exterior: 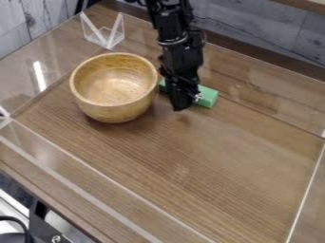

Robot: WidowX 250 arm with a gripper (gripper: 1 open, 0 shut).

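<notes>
A black robot arm (178,43) reaches down from the top of the camera view to my gripper (183,99), which is low at the right side of a large tan bowl (112,87), over a green block (203,95) on the wooden table. The gripper is shut; I cannot see anything held between its fingers. The dark wrist and fingers hide part of the green block.
The wooden table (191,180) is clear across the front and right. A clear plastic object (105,31) stands at the back left. A dark cable (13,226) lies at the lower left edge.
</notes>
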